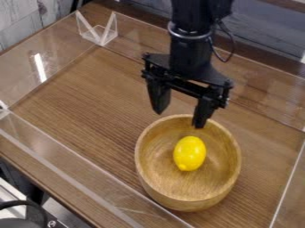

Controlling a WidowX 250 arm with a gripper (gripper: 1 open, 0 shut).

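My black gripper (181,103) is open, hanging just above the back rim of a round wooden bowl (159,178), one finger to either side. In the bowl lies a yellow egg-shaped object (190,153), a little in front of the gripper. Nothing shows between the fingers.
A small clear plastic V-shaped piece (98,28) stands at the back left of the wooden tabletop (71,107). The left and middle of the surface are otherwise clear. Clear walls edge the area, and a black cable lies at the lower left corner.
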